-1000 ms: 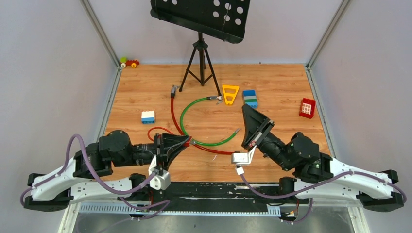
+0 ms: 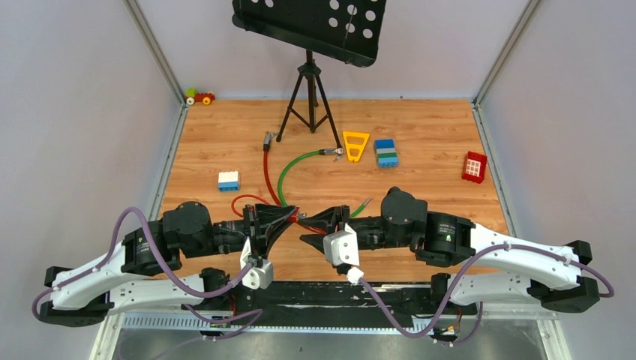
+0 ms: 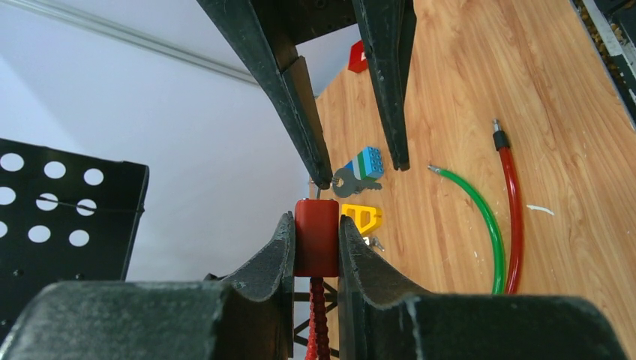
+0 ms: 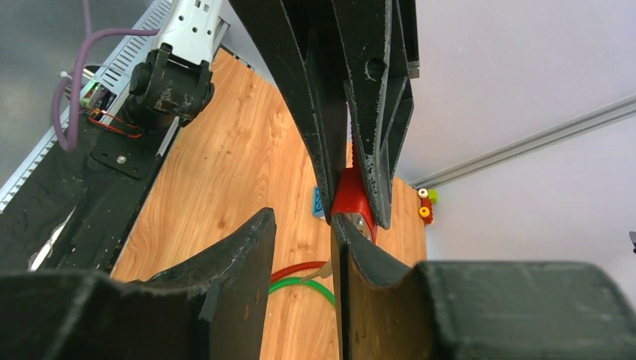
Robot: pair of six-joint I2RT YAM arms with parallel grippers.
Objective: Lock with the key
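A red lock head [image 3: 316, 238] on a thin red cable is clamped between the fingertips of my left gripper [image 2: 291, 214]. In the left wrist view a thin upright bit of metal shows above the lock head. A grey key [image 3: 352, 182] hangs beside it, between the two dark fingers of my right gripper, which stand well apart. The right wrist view shows the grey key [image 4: 321, 271] in the gap of the right gripper, close to its right-hand finger [image 4: 343, 262] in that view. I cannot tell whether that finger touches it.
Red and green [image 3: 486, 225] cable locks lie on the table beneath. A black music stand [image 2: 309, 75], a yellow frame [image 2: 355, 145] and a blue-green brick block [image 2: 386, 154] are farther back. A white-blue brick [image 2: 229, 181] sits left. The two grippers nearly touch.
My right gripper has swung round from pointing away to pointing left, and moved left to meet the left gripper. The left gripper has shifted slightly, keeping the red lock head.
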